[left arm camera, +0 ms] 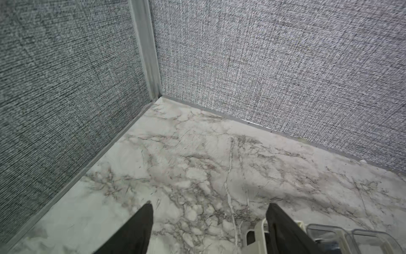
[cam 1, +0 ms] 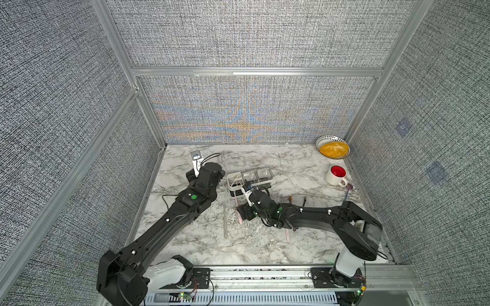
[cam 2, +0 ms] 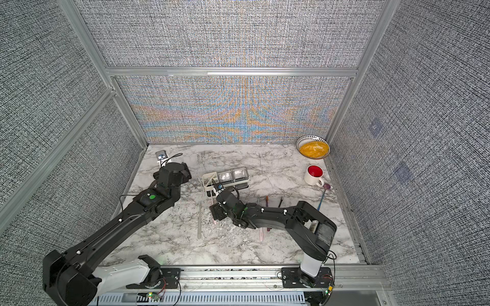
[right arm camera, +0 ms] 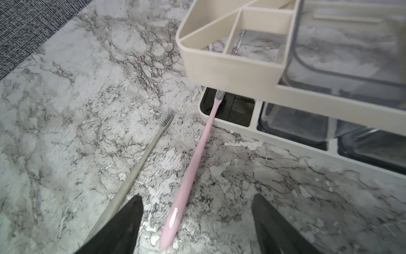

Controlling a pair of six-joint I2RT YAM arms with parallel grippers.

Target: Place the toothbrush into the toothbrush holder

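Note:
The two-tier toothbrush holder [cam 1: 250,178] [right arm camera: 234,76] stands mid-table. In the right wrist view a pink toothbrush [right arm camera: 190,173] leans with its bristles at the holder's lower tier and its handle toward my right gripper, which is open above it, holding nothing. A beige toothbrush [right arm camera: 141,160] lies to its left on the marble. My left gripper is left of the holder, raised, its fingers apart with nothing between them.
A mug [cam 1: 334,176] and a bowl of yellow content [cam 1: 331,150] stand at the back right. More brushes and utensils lie right of centre, partly under the right arm. The back left of the table [left arm camera: 177,139] is clear.

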